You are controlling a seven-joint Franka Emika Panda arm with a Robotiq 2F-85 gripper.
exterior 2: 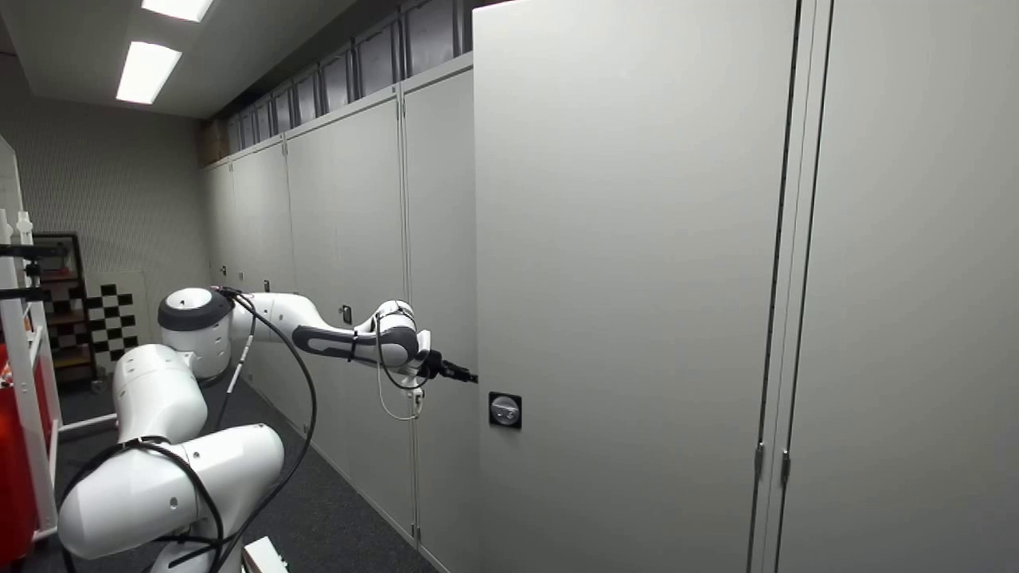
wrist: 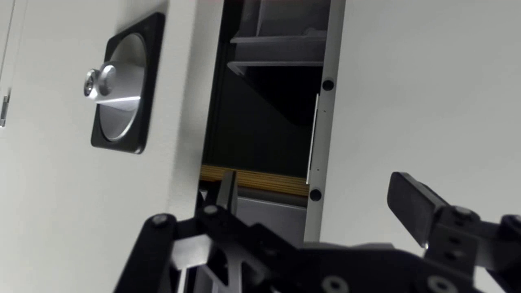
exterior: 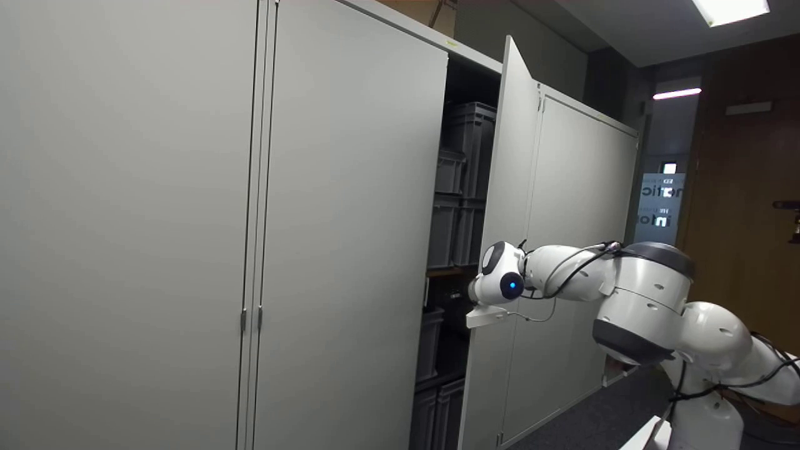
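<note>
One grey cabinet door (exterior: 510, 172) stands ajar, its outer face and black-framed round handle (exterior 2: 504, 409) turned towards exterior view 2. In the wrist view the silver handle (wrist: 122, 83) juts out at upper left. My gripper is open with nothing held. One finger (wrist: 227, 190) shows against the dark gap beside the ajar door's edge, while the other finger (wrist: 412, 210) is in front of the neighbouring shut door (wrist: 430, 97). Contact with either door cannot be made out. The ajar door hides the fingertips in exterior view 2.
Grey bins (exterior: 470, 142) are stacked on shelves inside the cabinet. More cabinet doors (exterior: 360, 225) run along the wall on both sides. Loose cables (exterior 2: 306, 382) hang from the arm. Floor (exterior 2: 353, 520) is free in front of the cabinets.
</note>
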